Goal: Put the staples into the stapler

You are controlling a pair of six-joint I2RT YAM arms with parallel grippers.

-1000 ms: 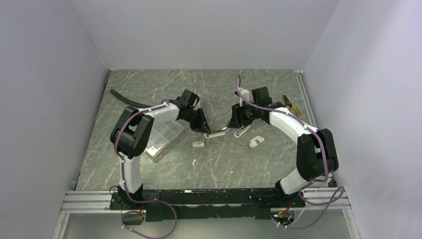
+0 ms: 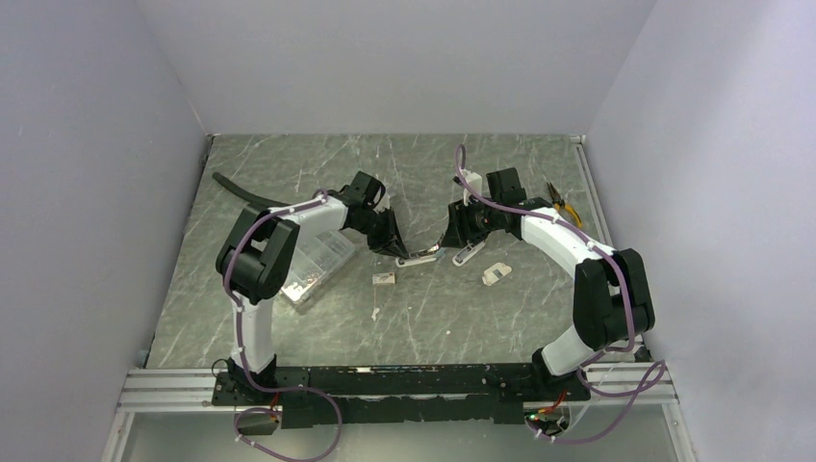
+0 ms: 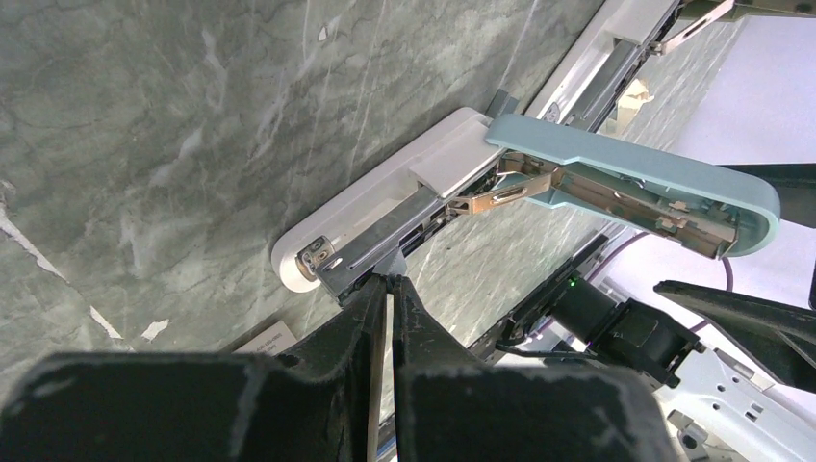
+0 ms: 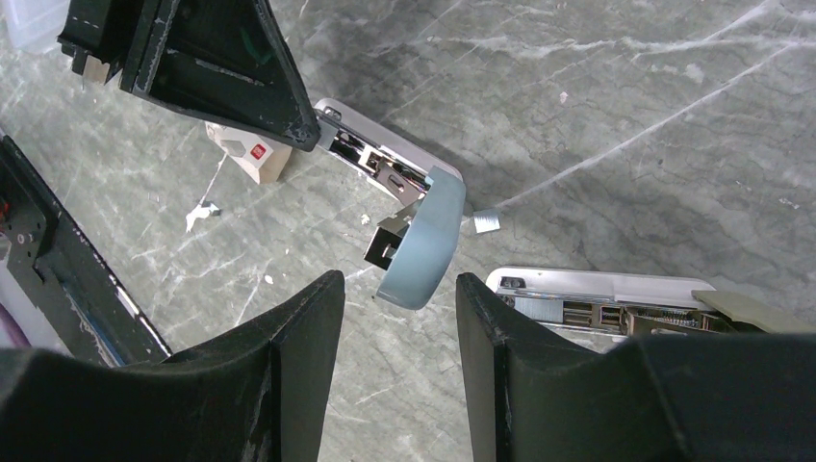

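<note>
An opened stapler, its white base on the mat and light-blue top raised, lies between the arms. My left gripper is shut at the front end of its metal magazine, on a small grey piece that looks like a staple strip. My right gripper stands open above, by the raised top, with nothing visibly held. A loose staple strip lies on the surface beside the stapler.
A second stapler lies to the right. Near me are a staple box and a white item. A clear organiser is at left, pliers at right. The front middle is fairly clear.
</note>
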